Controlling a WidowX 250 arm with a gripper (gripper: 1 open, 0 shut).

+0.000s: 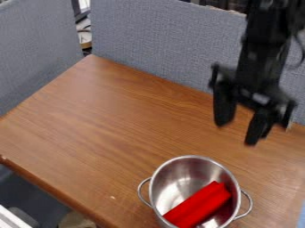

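A metal pot (172,175) with two wire handles stands at the front right of the wooden table, a red cylindrical object (197,204) lying inside it. The black gripper (242,118) hangs above the right part of the table, up and to the right of the pot. It is motion-blurred; its two fingers are apart, with nothing visible between them.
The wooden table (95,116) is bare to the left and middle. Grey padded walls (143,44) border it at the back and left. The table's front left edge drops to a dark gap with clutter below.
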